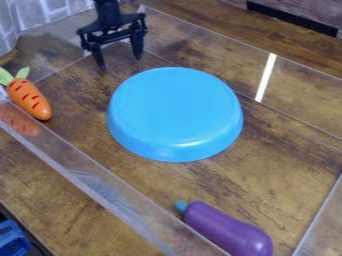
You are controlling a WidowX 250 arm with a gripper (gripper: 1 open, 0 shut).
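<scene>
My gripper hangs at the top left above the wooden floor, its two dark fingers apart and open, nothing seen between them. In front of it, in the centre, lies a round blue plate-like object, apparently upside down. A toy carrot with green leaves lies at the left, and a purple toy eggplant with a teal tip lies at the bottom right.
Clear plastic walls border the wooden surface. A blue object sits outside at the bottom left. The floor right of the plate and in front of it is mostly free.
</scene>
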